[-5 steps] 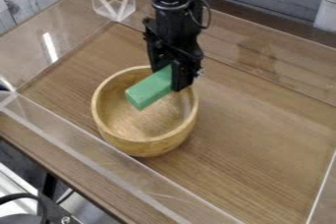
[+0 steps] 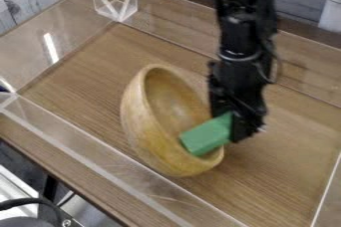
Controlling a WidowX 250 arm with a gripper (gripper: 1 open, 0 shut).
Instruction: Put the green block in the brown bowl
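Observation:
The brown bowl (image 2: 144, 121) is tipped up on edge, its opening facing right toward the arm. At the lower right of that opening is the green block (image 2: 205, 136), overlapping the rim in this view. My gripper (image 2: 229, 126) comes down from the upper right and appears shut on the block's right end. The black fingers are dark and partly hidden behind the block, so their exact contact with the bowl cannot be made out.
Bare wooden tray floor (image 2: 273, 176) lies to the right and front of the bowl. A clear rim (image 2: 87, 156) borders the tray at the left front. A clear V-shaped piece (image 2: 116, 6) stands at the back left.
My gripper and the green block have moved down and to the right. The bowl, upright earlier, has tipped onto its edge and shifted a little right and toward the front.

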